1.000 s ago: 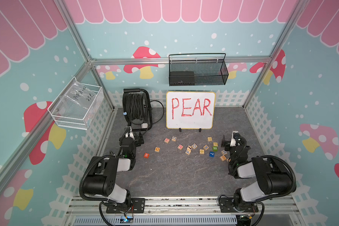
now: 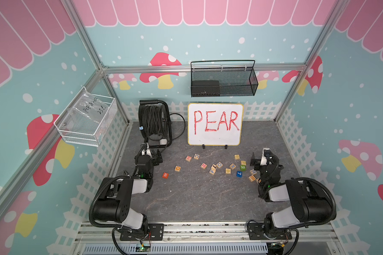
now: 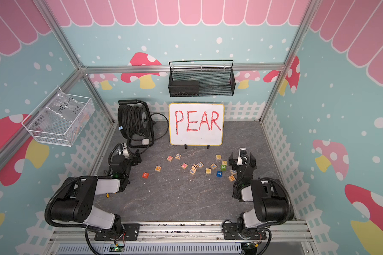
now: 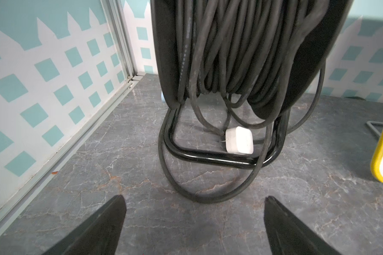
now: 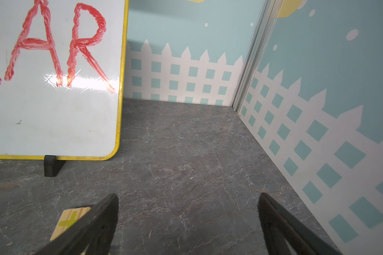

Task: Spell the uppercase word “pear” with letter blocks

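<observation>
Letter blocks lie scattered over the grey floor, most with letters too small to read. A red block with a B [image 2: 165,175] and an orange-marked block [image 2: 177,168] lie on the left. Toward the right are a green block with a 2 [image 2: 242,167] and a blue block with a 7 [image 2: 239,174]. Left of those blocks, my left gripper stands open, its fingers wide apart over bare floor. My right gripper is open and empty too; a wooden block with a yellow-green mark [image 5: 70,217] shows beside its left finger.
A whiteboard [image 2: 215,138] reading PEAR in red stands at the back. A black cable reel [image 4: 242,55] with a white plug [image 4: 239,140] sits ahead of my left gripper. The front middle floor [image 2: 204,197] is clear.
Both forearms have shifted very slightly. The blocks lie where they were.
</observation>
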